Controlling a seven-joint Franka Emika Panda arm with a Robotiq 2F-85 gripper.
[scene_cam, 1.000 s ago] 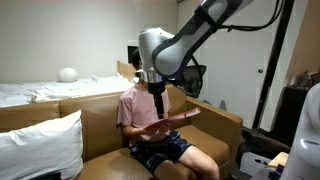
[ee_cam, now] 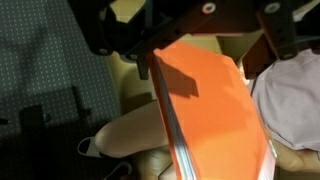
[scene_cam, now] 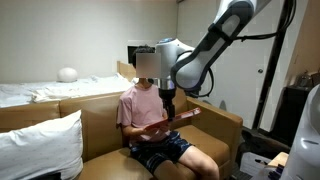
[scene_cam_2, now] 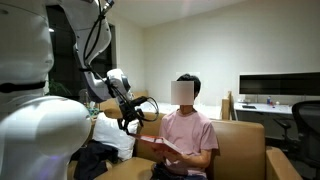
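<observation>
A seated person in a pink shirt holds a flat red-orange book or folder over the lap. Seen from the other side, the same book is tilted, with a hand at its lower edge. My gripper points down close above the book. In the wrist view the orange cover and its pale page edge fill the middle, below my open gripper. Whether a finger touches the book cannot be told.
The person sits on a brown sofa. A white pillow lies at its left end. The person's legs and hands are close under the gripper. Behind the sofa stands a bed; a desk with a monitor is farther back.
My arm has moved a little to the right and lower, so the gripper is nearer the book. The person and the book have stayed nearly in place.
</observation>
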